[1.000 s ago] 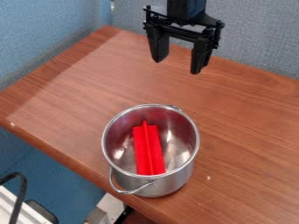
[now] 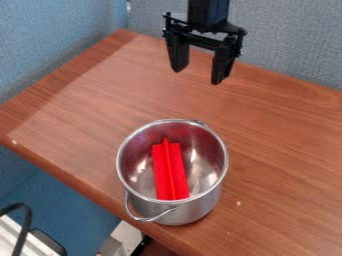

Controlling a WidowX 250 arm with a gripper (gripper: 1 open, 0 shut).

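Observation:
My black gripper (image 2: 199, 56) hangs open over the back of the wooden table, its two fingers pointing down with nothing between them. Toward the front stands a metal pot (image 2: 140, 162) with a wire handle on its near side. Red bar-like pieces (image 2: 170, 170) lie lengthwise inside the pot.
The wooden table (image 2: 80, 110) is clear around the gripper, to the left and to the right. Blue-grey walls border it at the back and left. A white and black object (image 2: 16, 238) sits beyond the table's edge at the lower left.
The pot and red pieces are unchanged.

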